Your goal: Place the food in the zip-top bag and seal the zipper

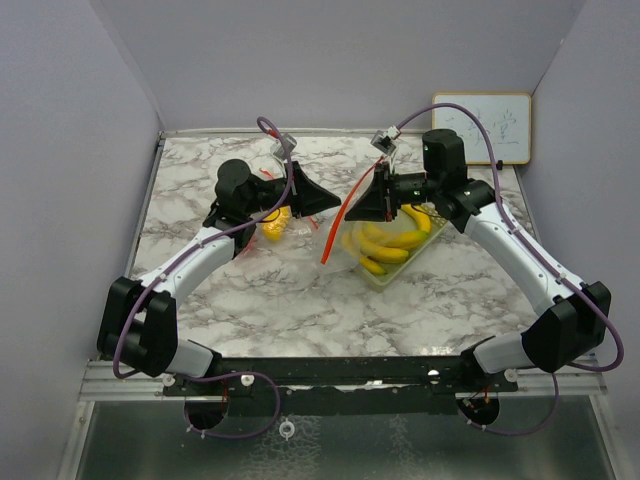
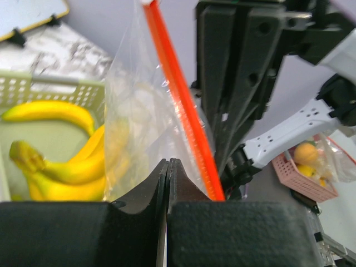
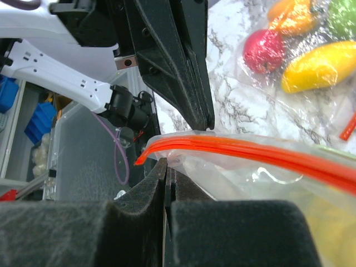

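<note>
A clear bag with an orange zipper strip (image 1: 331,236) stands upright between my grippers, in front of a green basket (image 1: 395,271) of bananas (image 2: 55,113). My right gripper (image 1: 352,216) is shut at the bag's top; in the right wrist view (image 3: 166,167) the bag's edge meets its tips, whether pinched is hard to tell. My left gripper (image 1: 330,200) is shut with nothing visible between its fingers, its tips just beside the strip in the left wrist view (image 2: 169,167).
Another bag (image 3: 317,67) with colourful toy food lies at the left of the table, under my left arm. A whiteboard (image 1: 481,127) stands at the back right. The table's front is clear.
</note>
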